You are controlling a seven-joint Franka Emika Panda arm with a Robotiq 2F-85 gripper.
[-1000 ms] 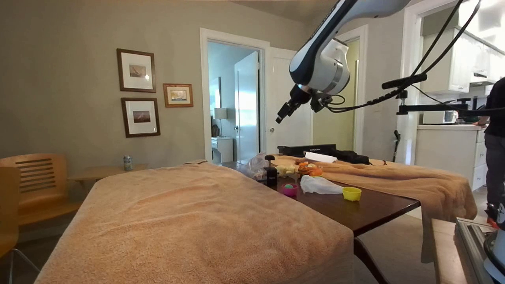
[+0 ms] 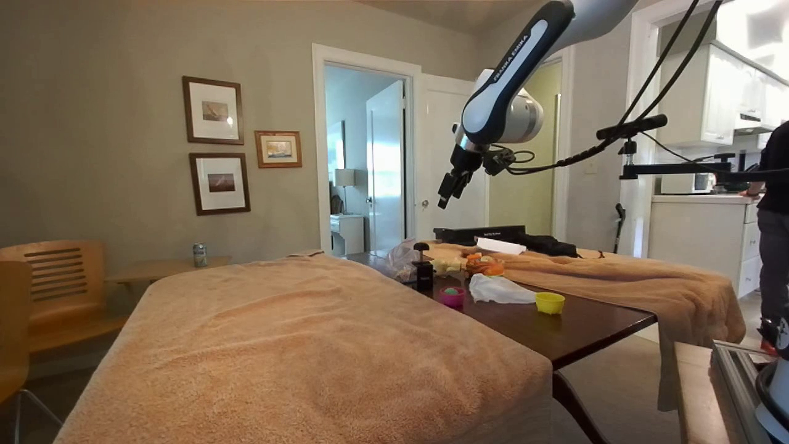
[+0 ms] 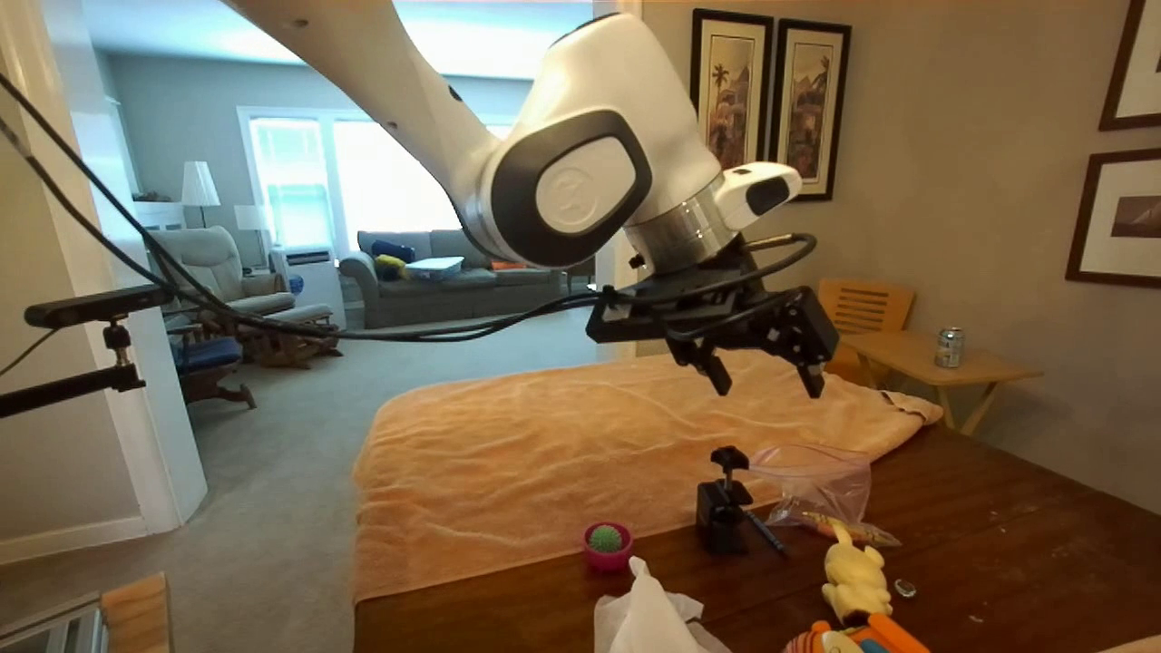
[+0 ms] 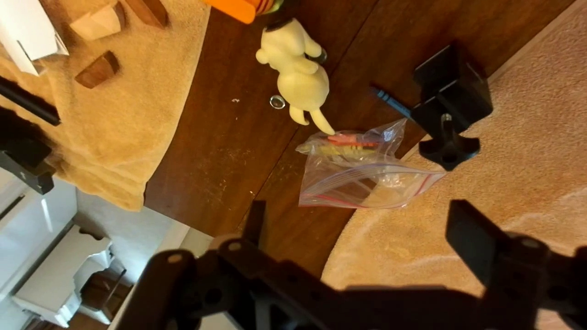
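Note:
My gripper (image 3: pixel 765 386) is open and empty, held well above the far part of the dark wooden table (image 2: pixel 577 333). In the wrist view its two fingers stand wide apart, with a clear zip bag (image 4: pixel 357 181) on the table beyond them. Red and yellow crayons show inside the bag. A cream plush animal (image 4: pixel 302 82) lies beside the bag, near a small metal ring (image 4: pixel 277 101). On the other side are a blue crayon (image 4: pixel 393 102) and a black clamp (image 4: pixel 454 93) at the table's edge.
A pink cup (image 3: pixel 607 546) with a green ball-like thing, a white cloth (image 2: pixel 499 289), a yellow cup (image 2: pixel 549 303) and an orange toy (image 3: pixel 860 637) share the table. Orange towels (image 2: pixel 296 355) cover the surfaces alongside. Wooden blocks (image 4: pixel 98 69) lie on one towel.
The arm has shifted and my gripper now hangs a little lower, pointing more steeply down. The objects on the table look unmoved.

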